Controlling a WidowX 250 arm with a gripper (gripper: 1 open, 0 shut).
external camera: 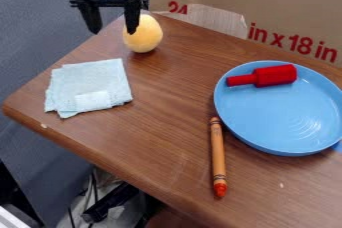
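Observation:
My black gripper [111, 20] hangs at the top left, its two fingers apart, beside and just above a yellow egg-shaped object [143, 37] near the table's back corner, partly in front of it. A folded pale blue cloth [87, 84] lies at the table's left. On the right a round blue plate [278, 122] holds a red cylinder with a narrow handle [273, 75]. An orange crayon [218, 157] with a red tip lies left of the plate.
A cardboard box [267, 12] stands behind the wooden table [147, 152]. The middle of the table is clear. The table's left edge drops to a grey floor area.

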